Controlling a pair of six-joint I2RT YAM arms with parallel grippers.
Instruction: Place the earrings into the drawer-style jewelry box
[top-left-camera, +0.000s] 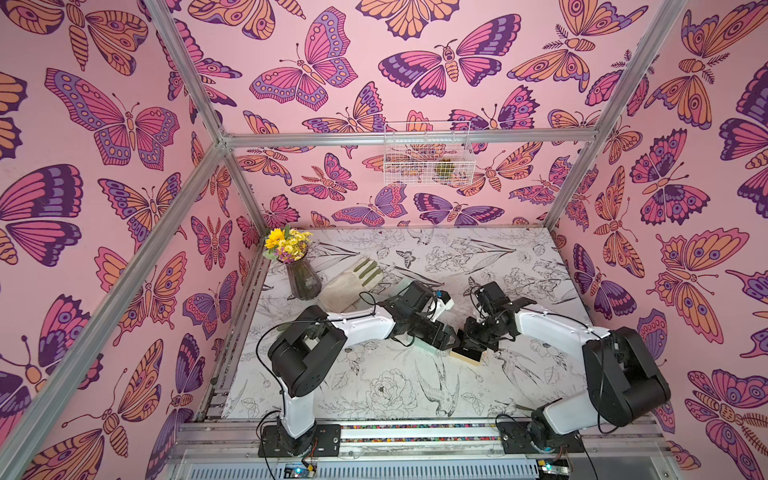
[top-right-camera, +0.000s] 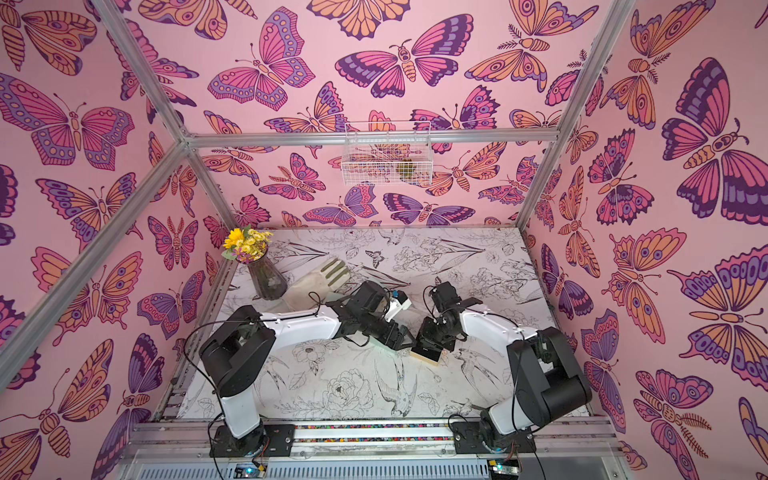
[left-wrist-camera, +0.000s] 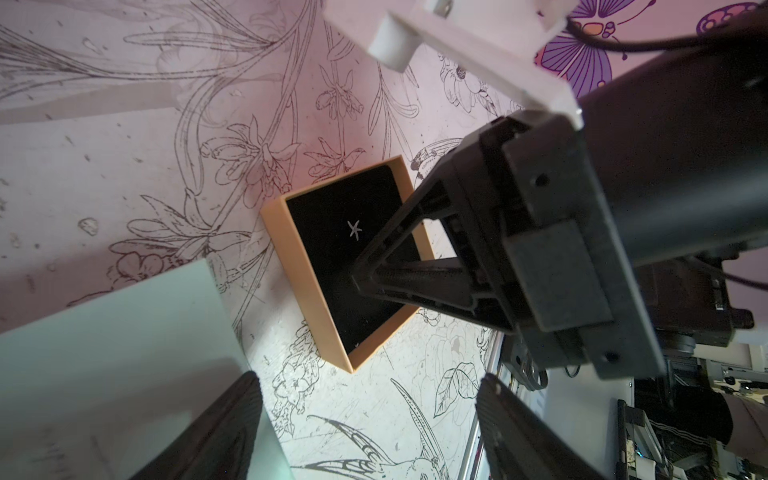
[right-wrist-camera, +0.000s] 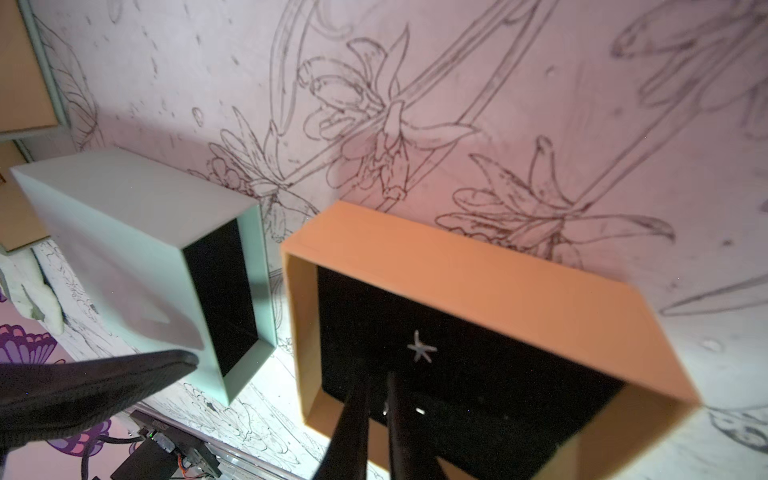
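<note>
An orange-tan drawer (left-wrist-camera: 300, 280) with a black lining lies open side up on the table. One silver starfish earring (right-wrist-camera: 421, 346) rests on that lining. My right gripper reaches down into the drawer, its fingers drawn together to a thin gap. A small white glint shows beside the fingertips; whether it is a second earring, or gripped, is unclear. The mint box (right-wrist-camera: 128, 240) stands left of the drawer, its open dark end facing it. My left gripper is part open, one finger (left-wrist-camera: 228, 424) overlapping the mint box in view, the other over bare table.
More mint-framed tan compartments (right-wrist-camera: 16, 64) appear at the far left in the right wrist view. A glove (top-left-camera: 352, 284) and a vase of flowers (top-left-camera: 302, 276) stand behind the left arm. The front of the table is clear.
</note>
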